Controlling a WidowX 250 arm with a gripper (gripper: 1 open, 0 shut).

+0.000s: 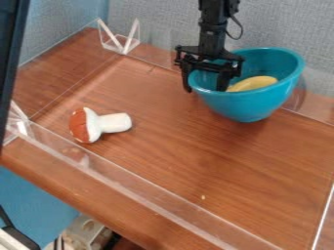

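Note:
My black gripper [209, 73] is down at the left rim of a turquoise bowl [255, 104], one finger outside it and the other over the inside; whether it grips the rim is unclear. A yellow banana-like object [253, 82] lies in the bowl. On the wooden surface at the front left, a toy mushroom [85, 125] with a red cap and white stem lies on its side.
The wooden table [183, 166] has clear low borders along its front and sides. A clear plastic bracket [117, 37] stands at the back left. The middle and front right are clear.

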